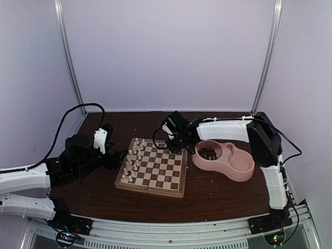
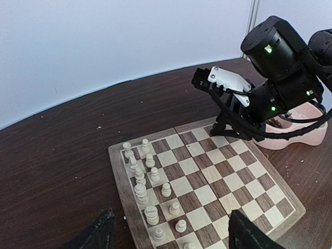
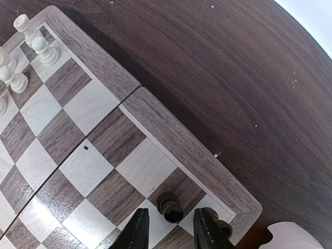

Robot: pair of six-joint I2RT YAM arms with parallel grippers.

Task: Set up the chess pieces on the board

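On the wooden chessboard (image 1: pixel 165 171), white pieces (image 2: pixel 140 192) stand in two rows along the left side. In the right wrist view a dark pawn (image 3: pixel 170 207) is upright near the far right corner, and a second dark piece (image 3: pixel 224 228) stands in that corner, partly covered by a finger. My right gripper is low over this corner, its fingers apart on either side of the pawn with a gap visible at each side. At the board's left edge, my left gripper hangs open with nothing gripped.
A pink two-bowl dish (image 1: pixel 223 167) stands right of the board, with a heap of dark pieces (image 1: pixel 208 154) in its left bowl. The right arm reaches over the dish's back edge. Bare dark table (image 1: pixel 218 199) lies in front and behind.
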